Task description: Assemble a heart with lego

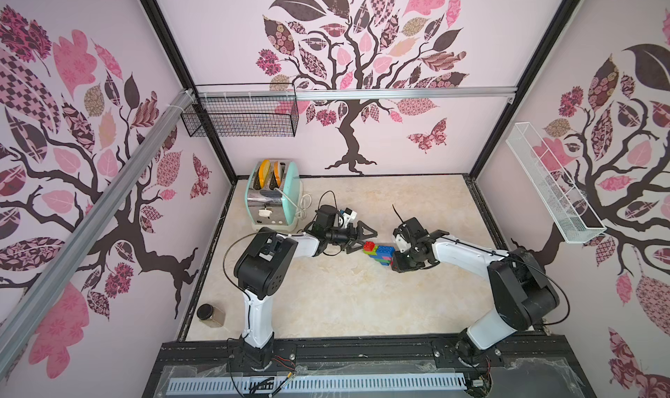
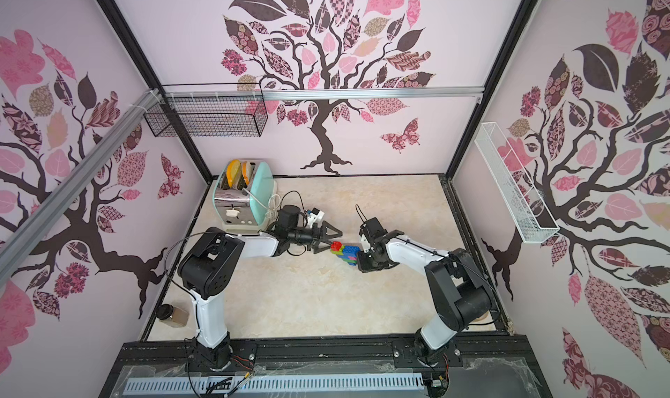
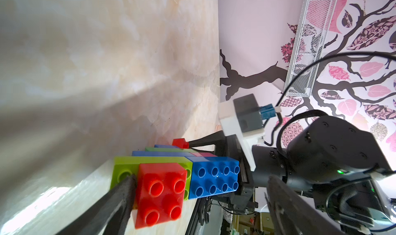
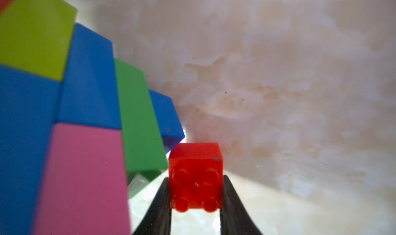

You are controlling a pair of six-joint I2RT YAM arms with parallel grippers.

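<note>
The joined block assembly [image 1: 381,252] lies on the table between my grippers, its rows stepping inward to a small blue brick [image 4: 167,117]. A red brick [image 3: 161,195] sits at its lime end, beside a blue brick [image 3: 214,175]; pink [image 4: 88,173] and green [image 4: 138,115] bricks also show. My left gripper [image 1: 367,240] is open; one finger stands near or against the lime end, but contact cannot be told. My right gripper is shut on another red brick [image 4: 196,152], which sits close by the small blue brick's corner, apparently unjoined.
A mint toaster [image 1: 272,195] stands at the back left, its white cord beside my left arm. A lidded jar [image 1: 210,315] is at the front left. The table [image 1: 335,300] is clear in front of the blocks.
</note>
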